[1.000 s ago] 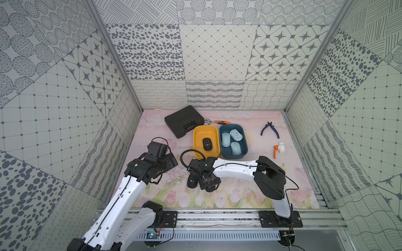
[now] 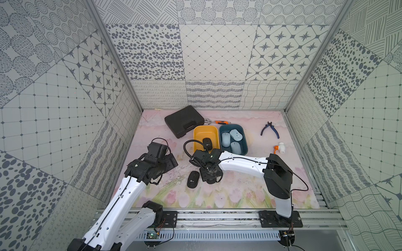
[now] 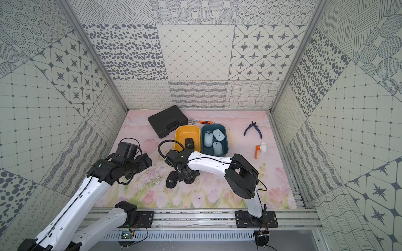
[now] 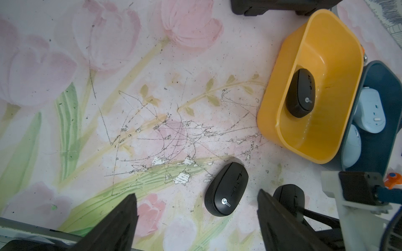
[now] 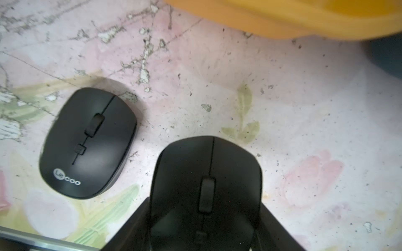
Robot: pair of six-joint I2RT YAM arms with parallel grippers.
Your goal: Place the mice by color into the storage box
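Observation:
The yellow box holds one black mouse; the teal box holds several light-blue mice. A black Lecoo mouse lies on the table left of my right gripper. In the right wrist view another black mouse fills the space between that gripper's fingers, which are on both its sides, just in front of the yellow box. My left gripper hangs over the left side of the table, open, with nothing between its fingers.
A black case and an orange-handled wrench lie behind the boxes. Pliers and a white-and-orange object lie at the right. The table's left middle is clear.
My right gripper and arm have moved slightly back toward the boxes, uncovering more of the black mouse to its left. The left arm has not moved.

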